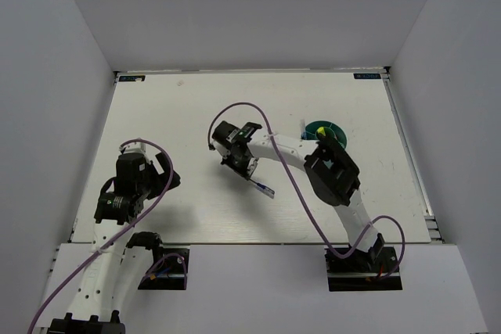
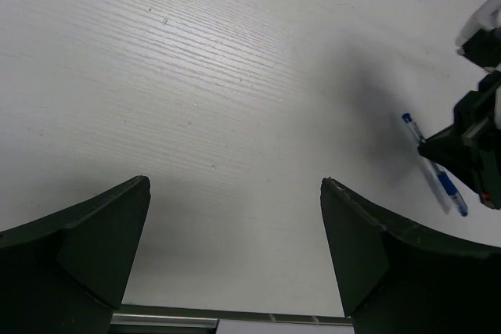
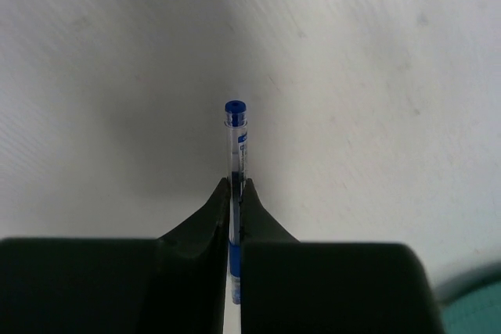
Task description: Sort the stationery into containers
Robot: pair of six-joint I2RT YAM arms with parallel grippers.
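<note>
A clear pen with blue ends (image 3: pixel 237 138) is pinched in my right gripper, its tip pointing up in the right wrist view. From above, the pen's far end (image 1: pixel 264 188) sticks out toward the front from under the right arm. In the left wrist view the pen (image 2: pixel 448 184) shows at the right edge with its shadow beside it, a little off the table. My left gripper stands wide open over bare table, nothing between its fingers. A round green container (image 1: pixel 341 131) stands right of the table's middle, with something yellow (image 1: pixel 321 131) in it.
A pale upright object (image 1: pixel 303 126) is beside the green container, partly behind the right arm. The right forearm passes close in front of the container. The left and back of the white table (image 1: pixel 188 107) are clear.
</note>
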